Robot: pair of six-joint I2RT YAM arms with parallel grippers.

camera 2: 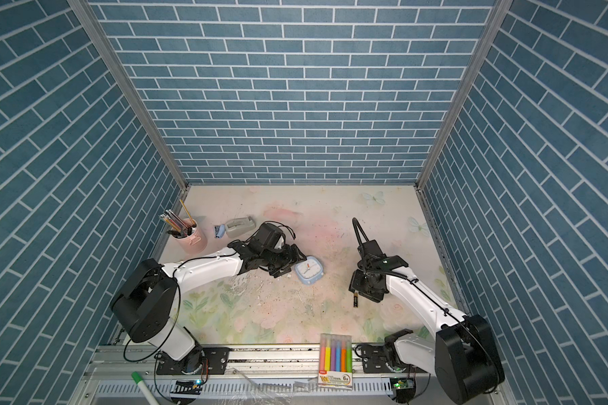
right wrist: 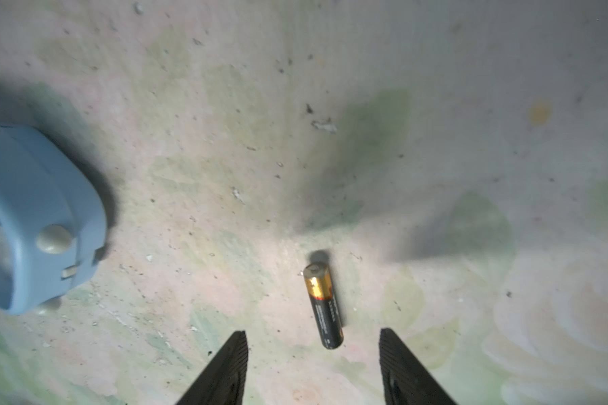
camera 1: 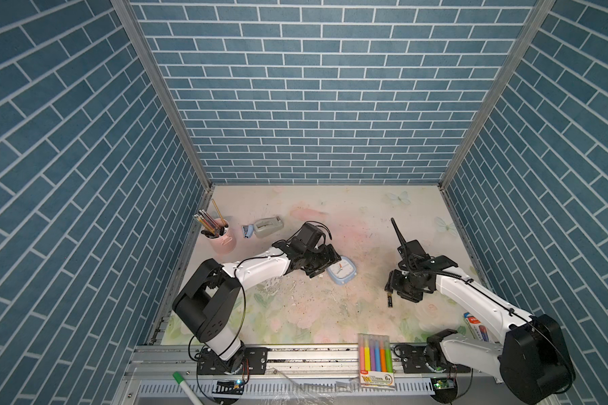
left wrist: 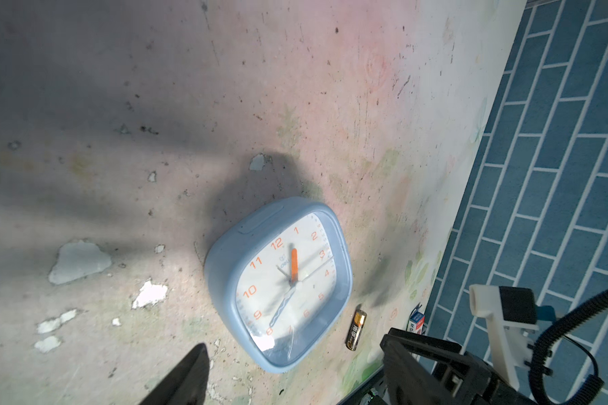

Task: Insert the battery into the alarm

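A light blue alarm clock (camera 1: 342, 272) (left wrist: 277, 290) lies face up mid-table, with orange numerals. My left gripper (camera 1: 321, 268) hovers beside its left edge, fingers apart and empty. A small black and gold battery (camera 1: 389, 299) (right wrist: 324, 307) (left wrist: 356, 330) lies to the right of the clock, nearer the front. My right gripper (camera 1: 402, 287) is above the table just behind the battery, which appears between and beyond its open, empty fingertips in the right wrist view.
A pink cup of brushes (camera 1: 223, 239) and a grey holder (camera 1: 269, 226) stand at the back left. A pack of coloured markers (camera 1: 376, 357) lies on the front rail. The back centre and right of the table are clear.
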